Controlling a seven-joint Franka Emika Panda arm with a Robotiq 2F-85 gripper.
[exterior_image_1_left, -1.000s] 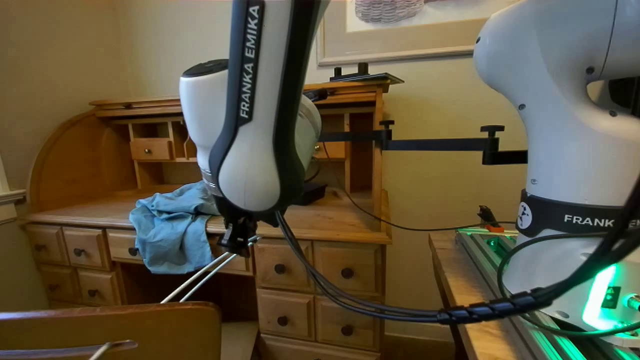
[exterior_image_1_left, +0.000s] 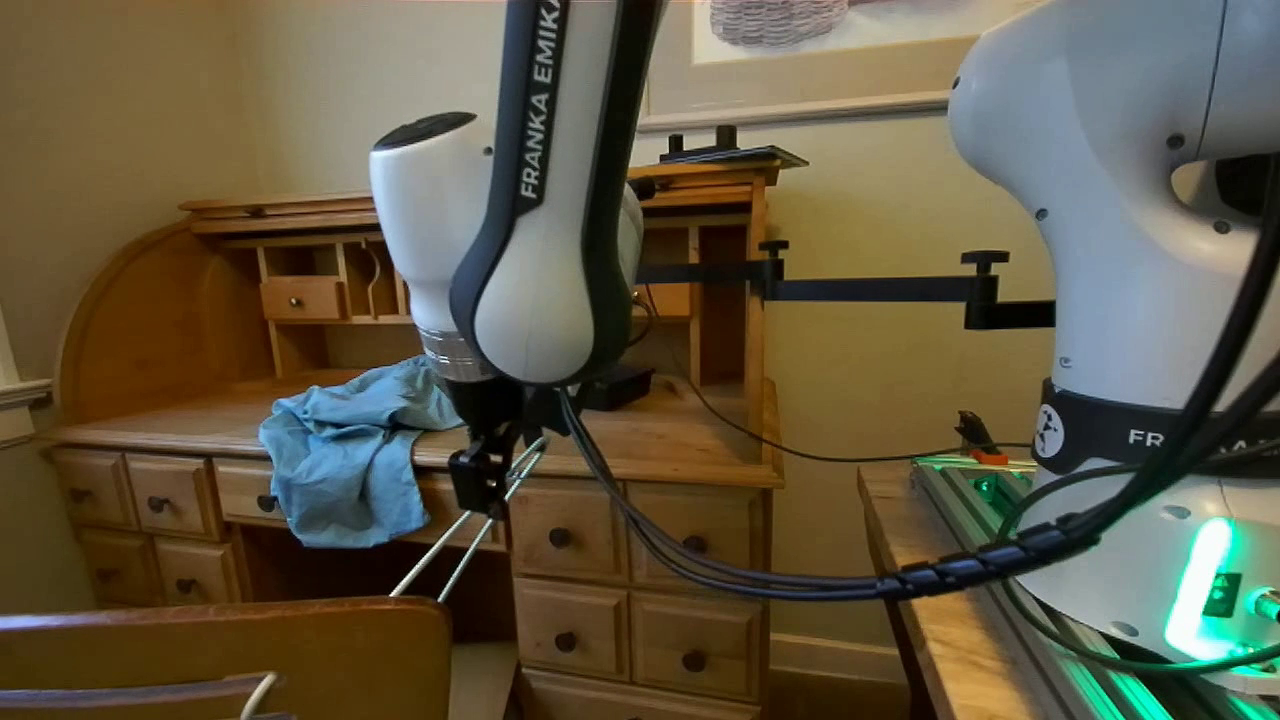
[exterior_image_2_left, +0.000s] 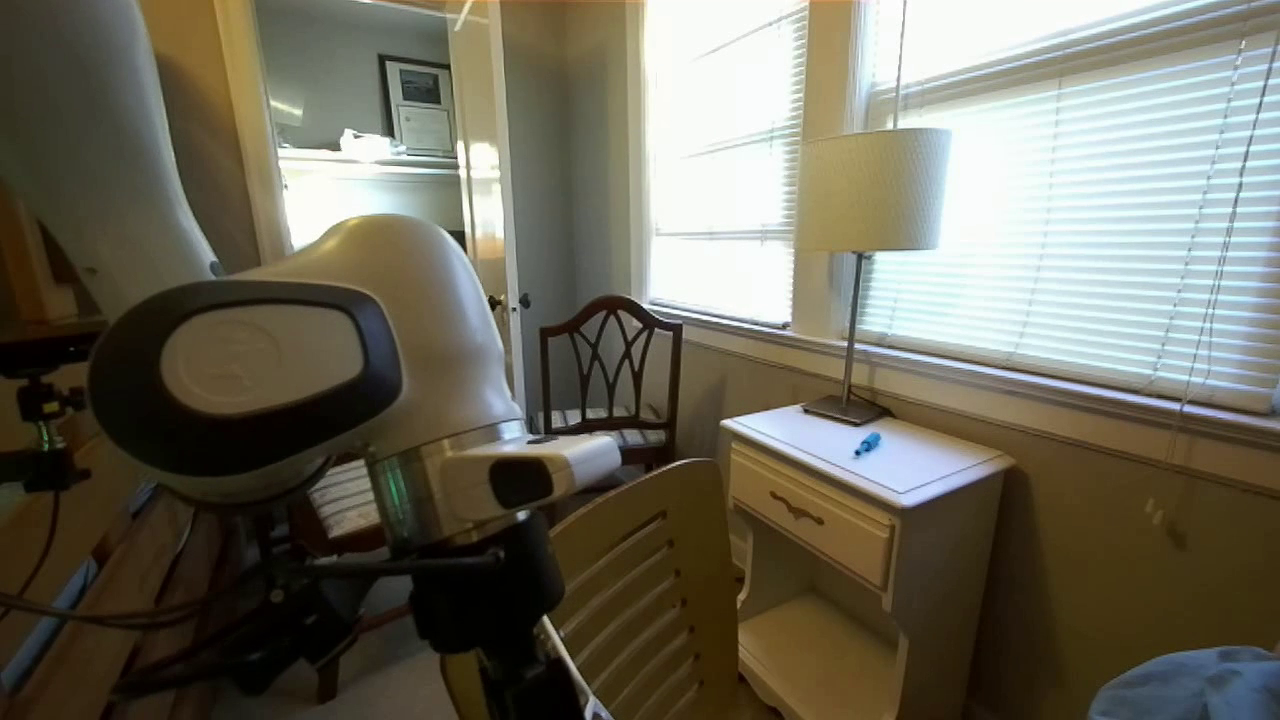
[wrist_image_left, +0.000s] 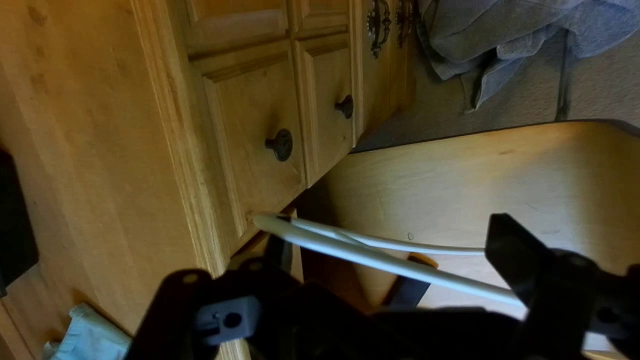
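Note:
The gripper (exterior_image_1_left: 482, 482) hangs in front of the desk, above the chair's back. Its fingers stand open in the wrist view, with a dark finger on either side of the gap. A thin white looped strip (wrist_image_left: 384, 258), like a cord or rod, crosses this gap from one finger to the other. In exterior view 1, two white strands (exterior_image_1_left: 462, 550) slope from the gripper down behind the wooden chair back (exterior_image_1_left: 216, 642). Another white piece shows at a slot in the chair back. How the strands meet the fingers cannot be made out.
A blue cloth (exterior_image_1_left: 348, 456) drapes over the front edge of the roll-top desk (exterior_image_1_left: 600, 450). Black cables (exterior_image_1_left: 720, 576) sag between arm and base. A white nightstand (exterior_image_2_left: 888, 450) with a lamp (exterior_image_2_left: 873, 192) and a blue pen-like object (exterior_image_2_left: 867, 444) stands near the windows.
The arm and wrist have shifted right and changed tilt. The white strands have moved right with the gripper and slope more steeply. The chair back has shifted slightly.

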